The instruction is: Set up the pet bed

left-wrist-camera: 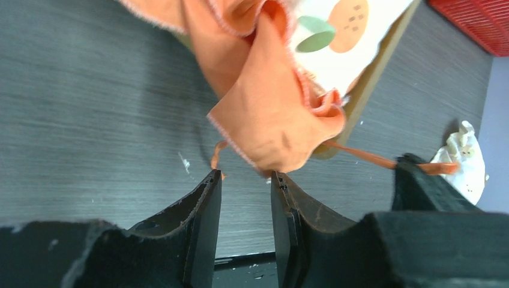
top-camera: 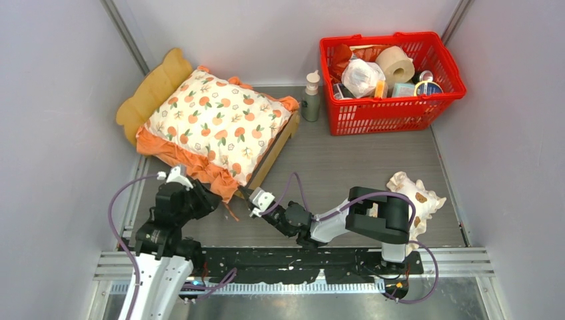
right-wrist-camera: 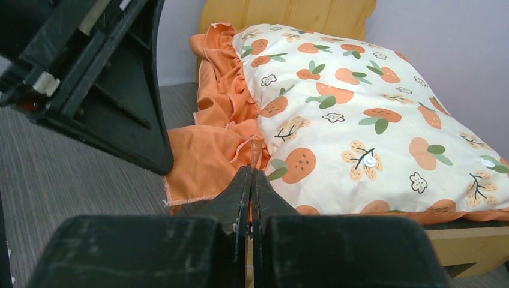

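Observation:
The wooden pet bed (top-camera: 280,143) stands at the back left, with a patterned cushion (top-camera: 213,120) on it and orange ruffled fabric (left-wrist-camera: 264,120) bunched over its front left corner and hanging toward the floor. My left gripper is at that corner, fingers part open, the gap between them empty, the fabric's corner just beyond. My right gripper is shut on a thin orange strip of the fabric at the bed's front corner; in the left wrist view the strip stretches taut to it.
A red basket (top-camera: 393,120) of goods stands at the back right, a pump bottle (top-camera: 310,103) beside the bed. A spotted white plush (top-camera: 420,200) lies at the right edge. The middle floor is clear.

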